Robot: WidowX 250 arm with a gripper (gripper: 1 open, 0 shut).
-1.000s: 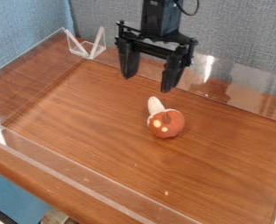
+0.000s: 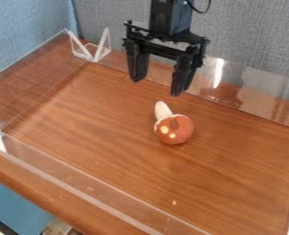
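My black gripper (image 2: 159, 72) hangs over the back of the wooden surface, its two fingers wide apart with nothing between them. Below it and slightly to the right, an orange-red round toy (image 2: 176, 131) with pale yellow spots and a white upright piece rests on the wood, apart from the fingers.
A clear plastic border (image 2: 245, 92) runs round the wooden surface (image 2: 97, 119). A white wire-like frame (image 2: 90, 46) sits at the back left corner. Most of the wood around the toy is clear. Grey and blue padded walls stand behind.
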